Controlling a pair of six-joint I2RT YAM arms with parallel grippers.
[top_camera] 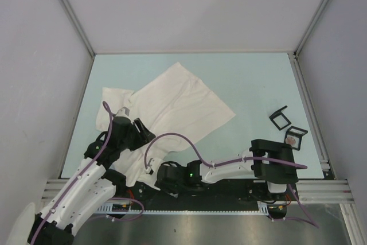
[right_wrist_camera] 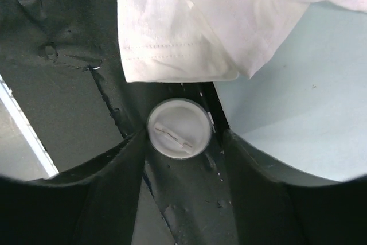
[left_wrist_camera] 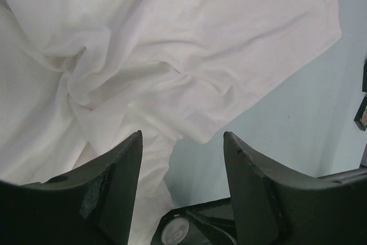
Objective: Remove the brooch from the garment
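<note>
The cream garment (top_camera: 172, 98) lies spread and creased on the pale table; its hem (right_wrist_camera: 160, 58) fills the top of the right wrist view. A round white disc (right_wrist_camera: 179, 133), possibly the brooch, with a small bar on it, rests on the dark strip beside the hem. My right gripper is low over it, fingers apart on either side; whether they touch it is unclear. My left gripper is open above the garment, nothing between its fingers. The top view hides the disc under the right arm.
Two dark square frames, one an open case (top_camera: 295, 137), lie at the table's right (top_camera: 264, 84). Both arms are close together at the front left. The table's right half is largely clear.
</note>
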